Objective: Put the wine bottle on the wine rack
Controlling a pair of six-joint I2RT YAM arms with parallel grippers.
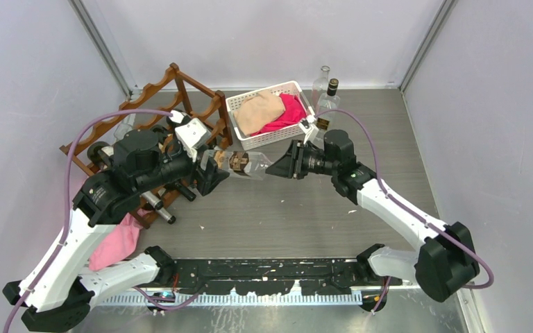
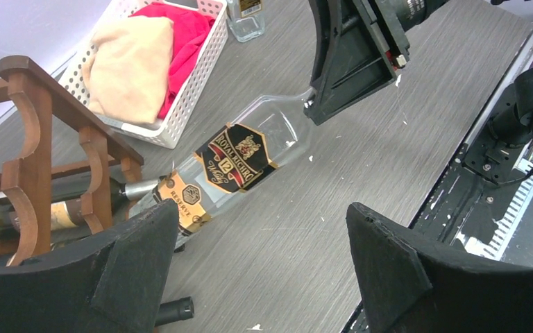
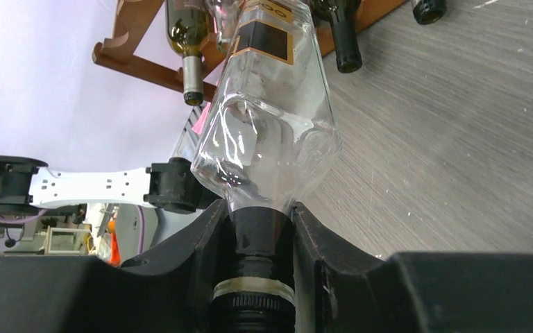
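Note:
A clear square bottle with black and gold labels (image 2: 236,158) lies almost level in the air over the table. My right gripper is shut on its dark neck, and the bottle's body (image 1: 239,164) points left. My left gripper (image 1: 205,177) stands part open at the base end of the bottle; in the left wrist view its two fingers are wide apart and do not pinch the glass. The brown wooden wine rack (image 1: 221,114), with several bottles in it, stands at the left, partly hidden under my left arm.
A white basket (image 1: 264,141) with beige and red cloths stands at the back, right of the rack. Two clear bottles (image 1: 327,103) stand beside it. A pink cloth (image 1: 114,243) lies at the front left. The table's middle and right are bare.

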